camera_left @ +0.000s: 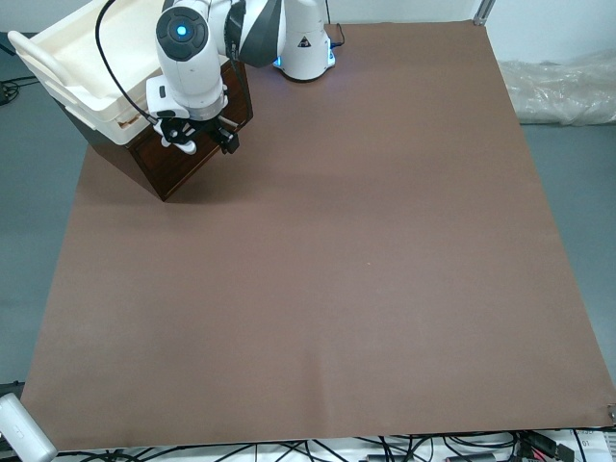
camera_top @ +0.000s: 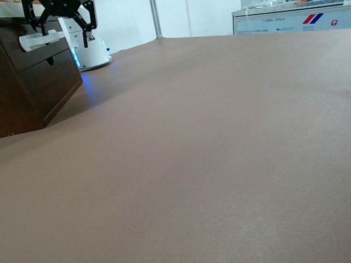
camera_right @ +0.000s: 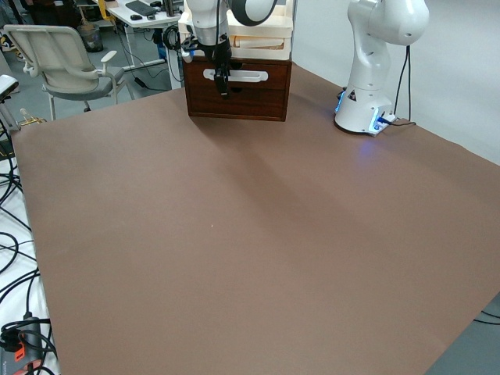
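My black gripper (camera_top: 64, 33) hangs at the front of a dark wooden drawer box (camera_top: 38, 93) on the table's back edge, close to its white bar handle (camera_right: 250, 76); in the top view its two fingers are spread apart, with no object clearly held. Whether it touches the handle I cannot tell. A white plastic bin (camera_left: 91, 58) sits on top of the box, partly behind the white arm in the left view.
The brown tabletop (camera_left: 327, 289) is bare and free. The arm's base (camera_right: 363, 109) stands beside the box at the back. Cables (camera_right: 16, 258) lie along one outer edge.
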